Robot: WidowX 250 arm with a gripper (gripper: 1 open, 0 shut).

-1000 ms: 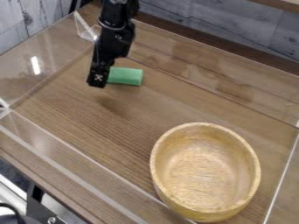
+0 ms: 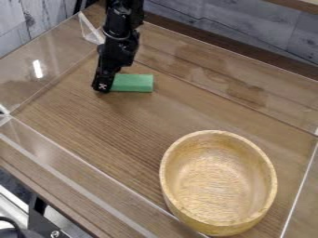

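My black gripper (image 2: pixel 107 82) reaches down from the top of the camera view to the left end of a flat green block (image 2: pixel 134 83) on the wooden table. Its fingertips are at that end of the block and seem closed on it, though the contact is small and dark.
A large round tan bowl (image 2: pixel 218 181) stands at the lower right. The wooden table (image 2: pixel 87 139) is otherwise bare around the block and to the right. Grey walls border the back, and the table's edge runs along the lower left.
My gripper has come down and slightly left, at the block's left end. The green block now sits a little lower in view and lies more level.
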